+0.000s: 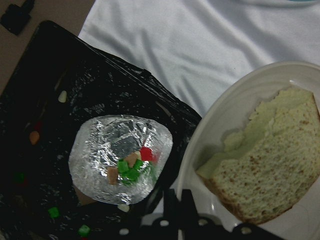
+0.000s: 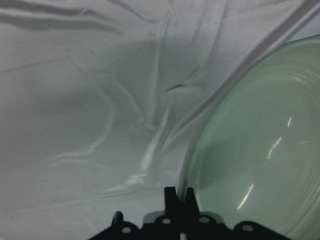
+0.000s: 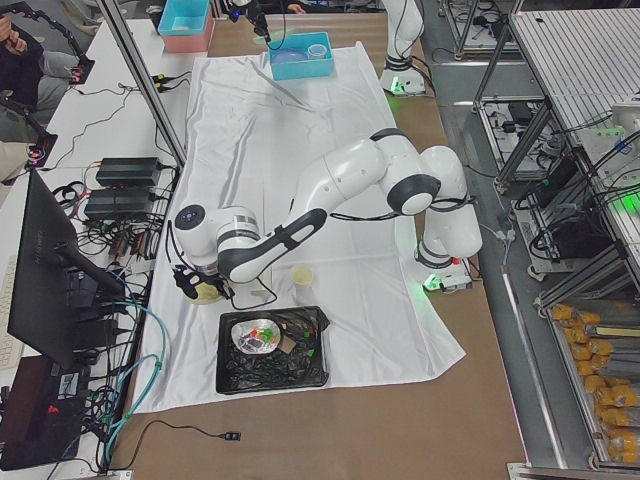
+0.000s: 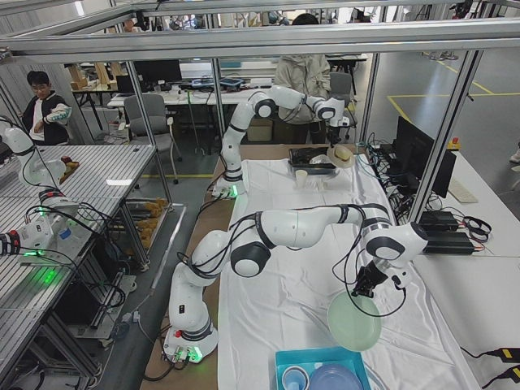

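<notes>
My left gripper [image 3: 195,282] is shut on the rim of a white plate [image 1: 215,115] holding a torn slice of bread [image 1: 265,165], beside a black bag-lined tray [image 3: 230,365] with a foil dish [image 1: 120,140] of small coloured pieces, some scattered loose in the tray. My right gripper is shut on the rim of an empty pale green plate [image 2: 260,145], over the white cloth, seen also in the camera right view.
A blue bin [image 4: 288,357] with a cup and blue dishes stands at the right arm's end. A pale cup [image 3: 302,275] stands beside the tray. Monitor and cables line one table edge.
</notes>
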